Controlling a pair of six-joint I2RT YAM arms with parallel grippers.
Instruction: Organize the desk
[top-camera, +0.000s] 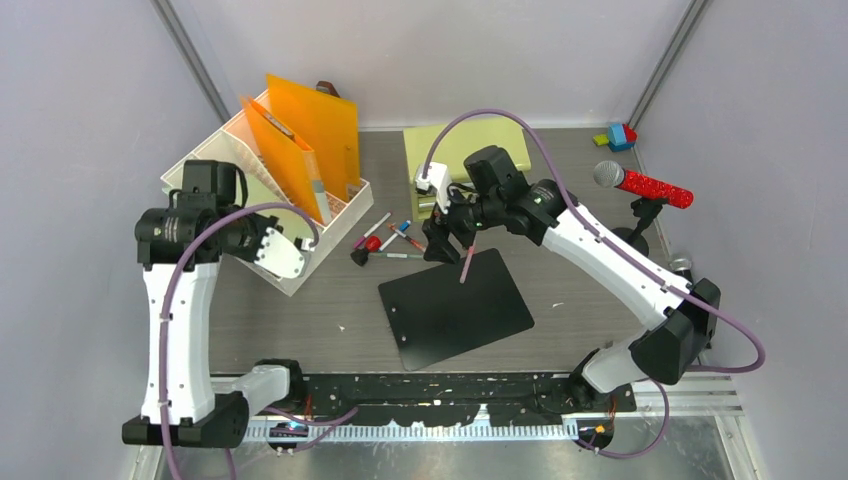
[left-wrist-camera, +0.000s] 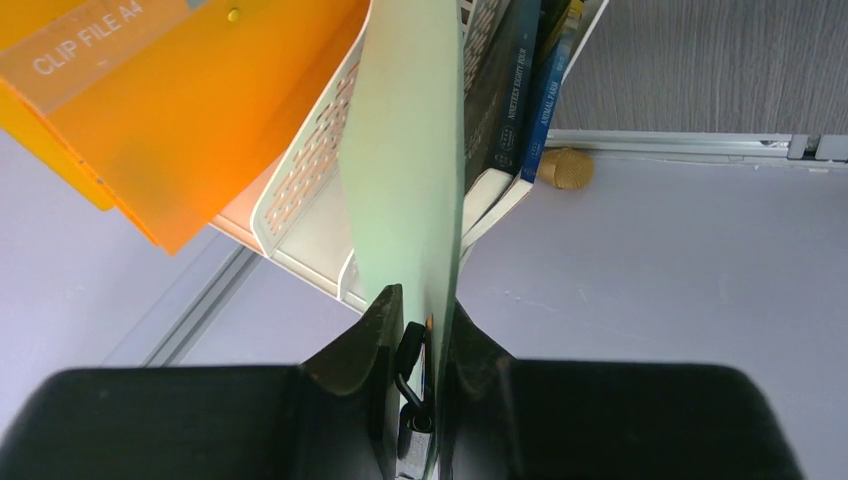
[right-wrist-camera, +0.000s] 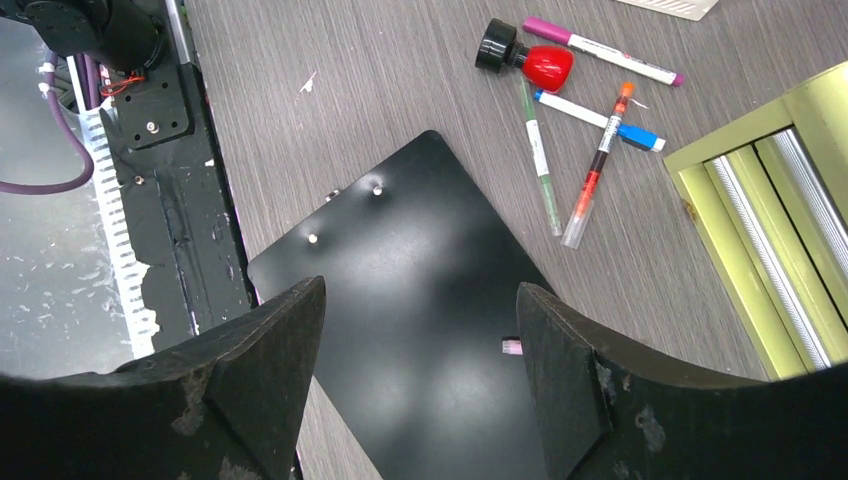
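Note:
In the left wrist view my left gripper is shut on a pale green folder (left-wrist-camera: 405, 150), which it holds above the white file rack (left-wrist-camera: 310, 190). On one side of it lean orange clip files (left-wrist-camera: 220, 110); on the other are blue-spined books (left-wrist-camera: 548, 95). My right gripper stands open above the black clipboard (right-wrist-camera: 400, 240), its fingers empty. A pink pen (top-camera: 467, 264) lies on the clipboard, partly covered by a right finger in the right wrist view. Several pens (right-wrist-camera: 600, 165) and a red-and-black stamp-like object (right-wrist-camera: 545, 66) lie loose on the desk.
A yellow-green case (top-camera: 437, 150) lies at the back middle. At the right stand a red microphone (top-camera: 655, 187) on a stand and small coloured blocks (top-camera: 620, 138). Bare desk shows on both sides of the clipboard.

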